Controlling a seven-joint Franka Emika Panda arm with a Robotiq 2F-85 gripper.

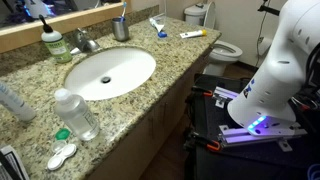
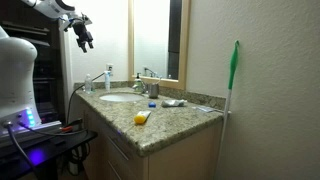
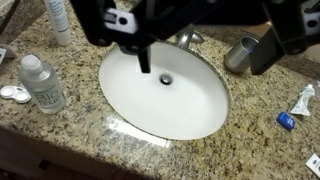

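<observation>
My gripper is open above the counter, its dark fingers wide apart with only the sink showing between them. It hangs high at the upper left in exterior view 2, near the wall and well clear of the counter. Beneath it in the wrist view lies the white oval sink (image 3: 165, 92). A clear bottle (image 3: 41, 83) stands left of the basin, with a white lens case (image 3: 14, 93) beside it. Exterior view 1 shows that bottle (image 1: 76, 115) upright and the case (image 1: 62, 155) with a green lid; my gripper is out of that frame.
Behind the basin are the faucet (image 1: 87, 43), a green-labelled soap bottle (image 1: 55, 42) and a metal cup (image 1: 121, 29). A blue item (image 3: 286, 121) and a white tube (image 1: 192, 34) lie farther right. Bare granite (image 2: 185, 121) shows toward the counter's end.
</observation>
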